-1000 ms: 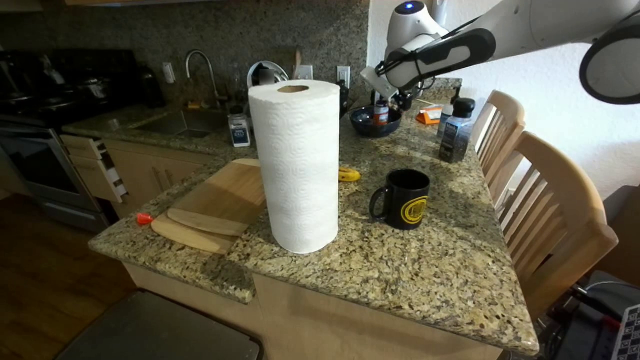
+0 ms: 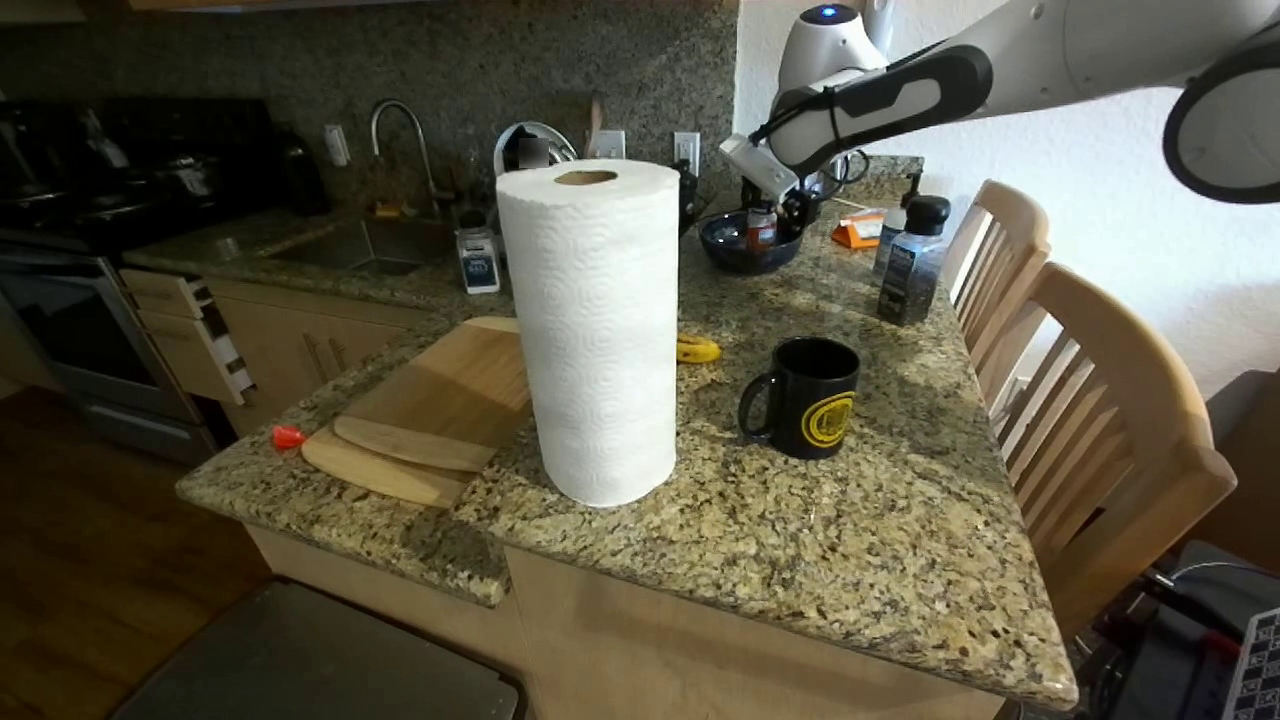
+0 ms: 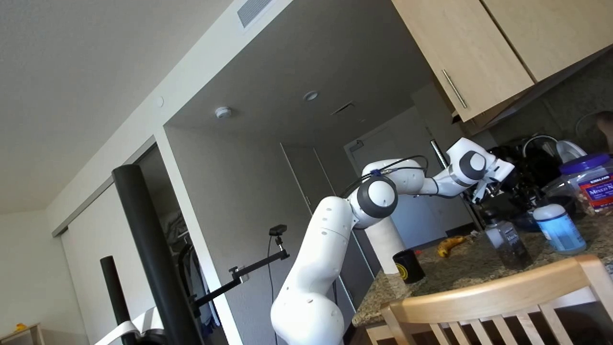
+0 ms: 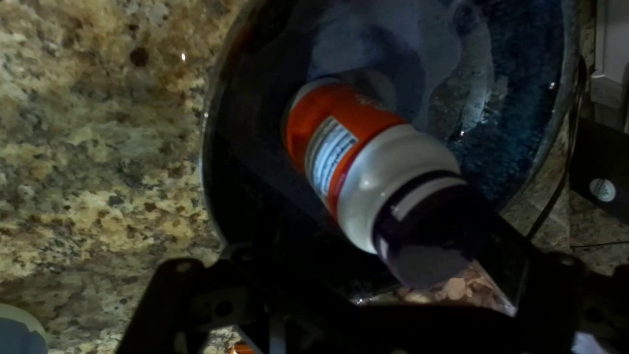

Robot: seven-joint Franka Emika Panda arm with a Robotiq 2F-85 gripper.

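Observation:
Inside the dark blue bowl (image 4: 513, 124) a bottle (image 4: 389, 171) with an orange-red label, a white shoulder and a dark purple cap stands. It looks upright in exterior view 1, where the bottle (image 2: 761, 230) rises above the rim of the bowl (image 2: 727, 252). My gripper is open above the bowl, one finger to each side of the bottle's cap, with dark gaps between. In exterior view 1 the gripper (image 2: 775, 206) is at the bottle's top; exterior view 2 has the gripper (image 3: 481, 187) at the right, its fingers partly lost against the dark background.
Along the counter stand a paper towel roll (image 2: 600, 348), a black mug (image 2: 816, 402) and a dark-capped bottle (image 2: 914, 264). A banana (image 2: 696, 349) lies behind the roll. Near the bowl is a nut jar (image 3: 592, 187). Chairs (image 2: 1098, 420) line the right edge.
The arm's wrist has come slightly down and to the right in exterior view 1, its fingers now lower around the bottle's top. The bottle and bowl look unmoved.

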